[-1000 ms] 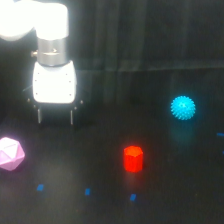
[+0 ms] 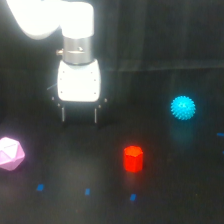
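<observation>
High in the camera view, left of centre, my gripper (image 2: 80, 118) points downward. Its two thin fingers stand apart, with only dark background between them, so it is open. A red block (image 2: 133, 159) rests on the dark surface below and to the right of it. Toward the right lies a cyan ball (image 2: 182, 108) with a bumpy surface. At the left edge is a pink faceted shape (image 2: 10, 153), partly cut off by the frame. The gripper touches none of these.
Small blue marks (image 2: 87, 191) dot the dark surface (image 2: 60, 207) near the front, and another blue mark (image 2: 220, 134) shows at the right edge. Clear floor lies between the red block and the cyan ball.
My gripper has moved to the right, and its fingers still stand apart. The red block, cyan ball and pink shape have not moved.
</observation>
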